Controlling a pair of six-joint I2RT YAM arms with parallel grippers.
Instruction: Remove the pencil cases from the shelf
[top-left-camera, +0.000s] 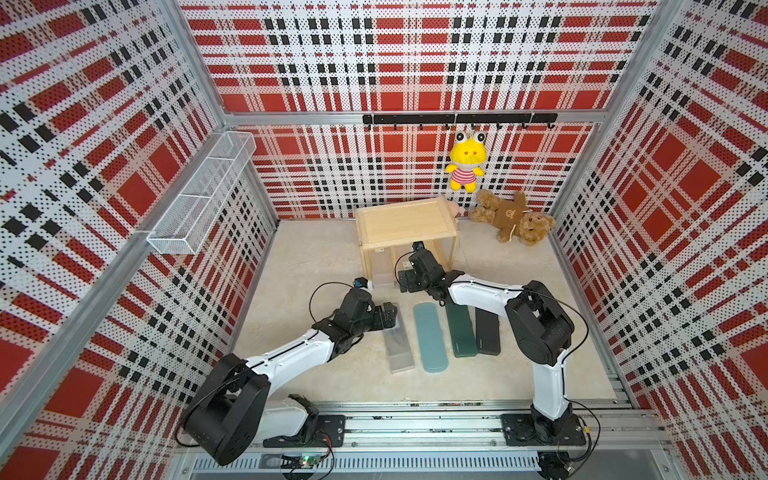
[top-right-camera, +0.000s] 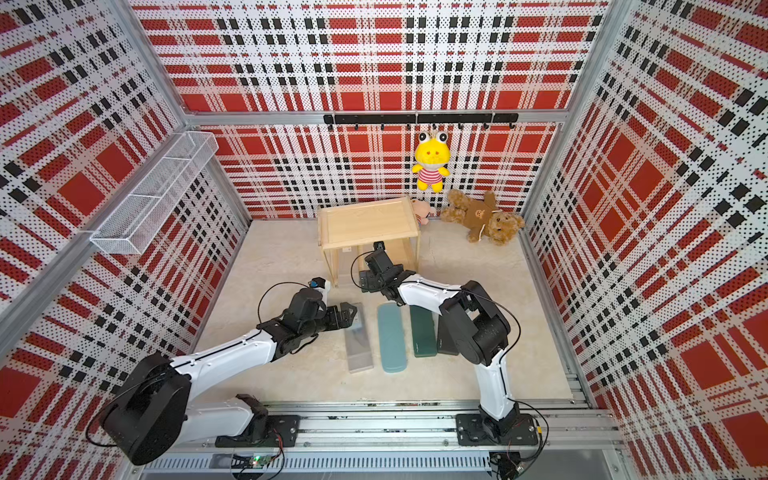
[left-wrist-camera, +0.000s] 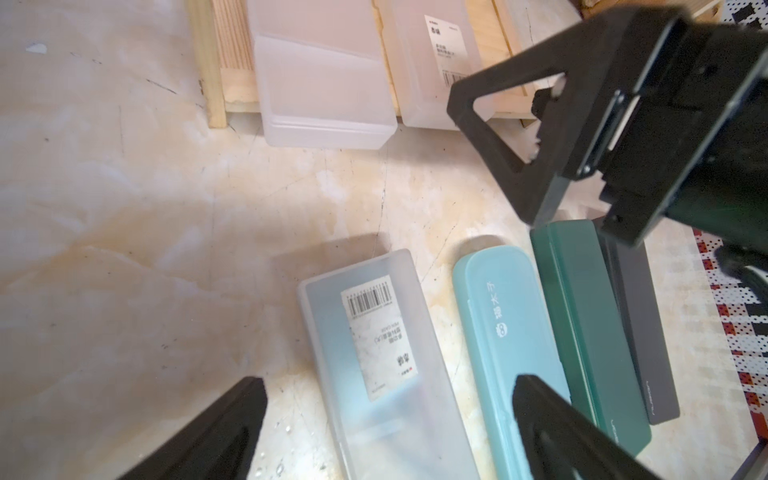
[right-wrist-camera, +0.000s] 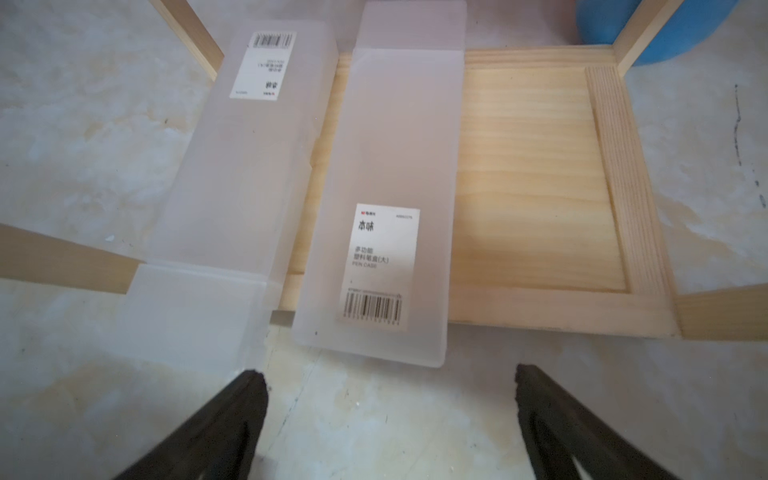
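Two frosted clear pencil cases lie on the lower board of the wooden shelf (top-left-camera: 408, 220): the left case (right-wrist-camera: 232, 176) and the middle case (right-wrist-camera: 392, 144), whose near ends overhang the edge. My right gripper is open just in front of the middle case, apart from it. On the table lie a frosted pencil case (left-wrist-camera: 384, 352), a light blue case (top-left-camera: 430, 340), a dark green case (top-left-camera: 461, 332) and a black case (top-left-camera: 489, 334). Above the table's frosted case, my left gripper stands open with nothing held.
The board's right part (right-wrist-camera: 536, 184) is bare wood. Slim shelf posts (right-wrist-camera: 72, 256) stand at the corners. A brown teddy bear (top-left-camera: 512, 216) lies at the back right, and a yellow toy (top-left-camera: 465, 164) hangs on the wall. Table room is free at the left and right.
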